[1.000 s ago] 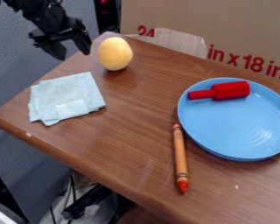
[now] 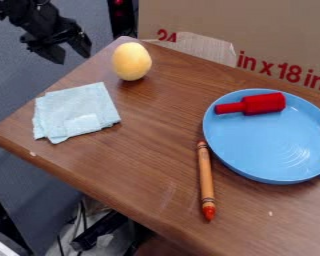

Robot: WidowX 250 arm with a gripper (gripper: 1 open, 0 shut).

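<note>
My black gripper [image 2: 67, 45] hangs at the top left, beyond the table edge and left of a yellow egg-shaped object [image 2: 132, 61]; it looks open, with nothing visible between its fingers. A folded pale blue cloth [image 2: 75, 113] lies on the left of the wooden table [image 2: 143, 175]. At the right, a blue plate [image 2: 267, 150] holds a red cylindrical object with a handle [image 2: 260, 103]. An orange crayon [image 2: 206, 185] lies left of the plate.
A cardboard box [image 2: 243, 40] stands along the back of the table, with a clear plastic piece near it. The middle and lower left of the tabletop are clear.
My gripper has moved left and slightly up, away from the yellow object. The objects on the table have not moved.
</note>
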